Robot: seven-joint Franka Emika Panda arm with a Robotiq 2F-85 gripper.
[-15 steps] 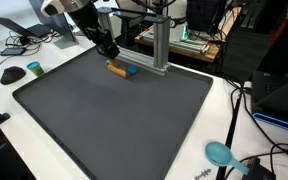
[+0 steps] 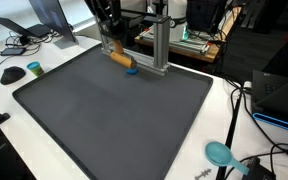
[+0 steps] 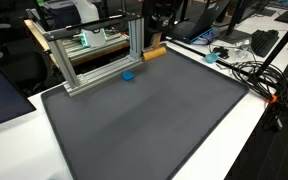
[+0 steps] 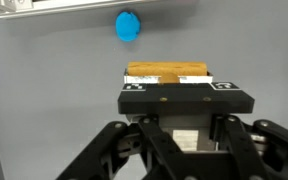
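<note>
An orange-brown wooden cylinder (image 2: 121, 60) is at the far side of the grey board, close to the metal frame. My gripper (image 2: 117, 49) is shut on it from above. In exterior view 2 the cylinder (image 3: 155, 53) shows near the board's back edge, below the dark gripper (image 3: 157, 45). The wrist view has the cylinder (image 4: 170, 69) lying crosswise at the fingertips of the gripper. Its underside is hidden, so I cannot tell how far it stands off the board. A blue disc (image 4: 128, 26) lies apart from it, toward the frame.
The metal frame (image 3: 99, 76) borders the far side of the grey board (image 3: 144, 120). Most of the board is bare. A turquoise round object (image 2: 220, 154) and cables (image 2: 252, 145) lie beyond the board's right side. A green cup (image 2: 35, 69) stands at the left.
The gripper and the wooden cylinder have shifted toward the frame and higher in exterior view 1, and the cylinder keeps about the same slant. The blue disc has stayed put.
</note>
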